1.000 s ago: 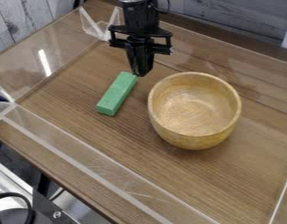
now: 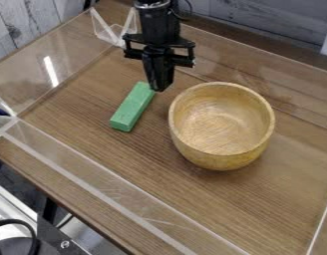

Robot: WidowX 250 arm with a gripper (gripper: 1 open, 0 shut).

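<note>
My black gripper [image 2: 160, 78] hangs at the top centre of the camera view, fingertips down and shut, with nothing visible between them. Just below and left of it a green rectangular block [image 2: 132, 106] lies flat on the wooden table. To the right of the block sits a large, round wooden bowl [image 2: 221, 150], which looks empty.
The wooden table [image 2: 73, 169] is clear around the block and to the right of the bowl. Its left edge runs down the left side, with black cables at the bottom-left corner beyond it.
</note>
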